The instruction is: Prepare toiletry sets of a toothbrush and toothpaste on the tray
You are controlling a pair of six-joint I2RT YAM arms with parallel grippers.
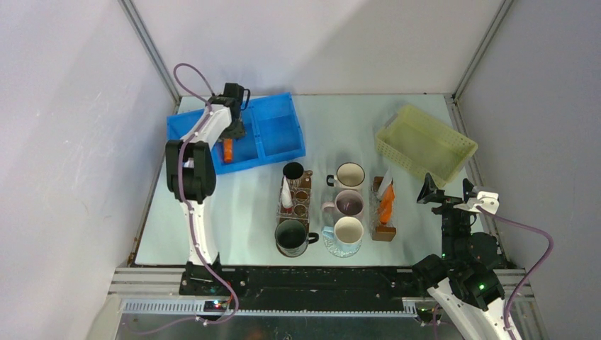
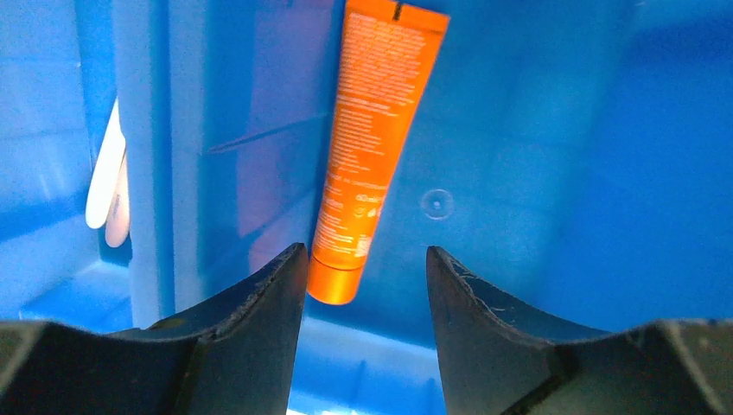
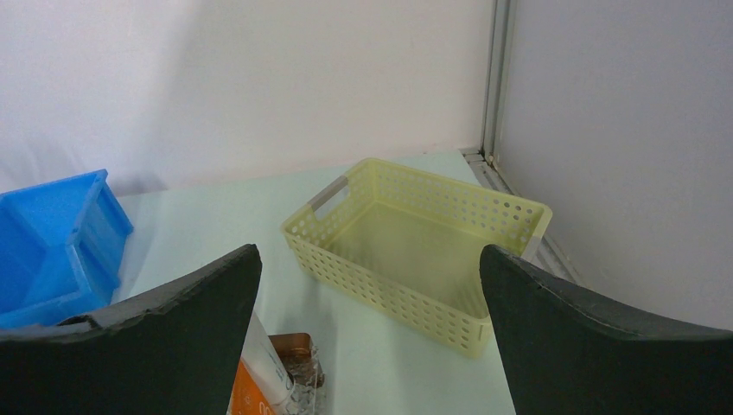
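Observation:
An orange toothpaste tube [image 2: 372, 130] lies in a compartment of the blue divided tray [image 1: 280, 134]. My left gripper hangs open above its capped end, nothing held. In the left wrist view, slim white and pinkish handles [image 2: 108, 164], perhaps toothbrushes, lie in the neighbouring compartment, partly hidden by the divider. My right gripper [image 1: 445, 188] is open and empty at the table's right. More orange tubes [image 1: 386, 202] stand in a holder at centre right, and a white tube [image 1: 285, 188] stands in another holder.
Several mugs [image 1: 349, 230] stand between the two holders at the front centre. A yellow-green basket [image 1: 425, 138] sits at the back right. The table is clear at front left and around the basket's left side.

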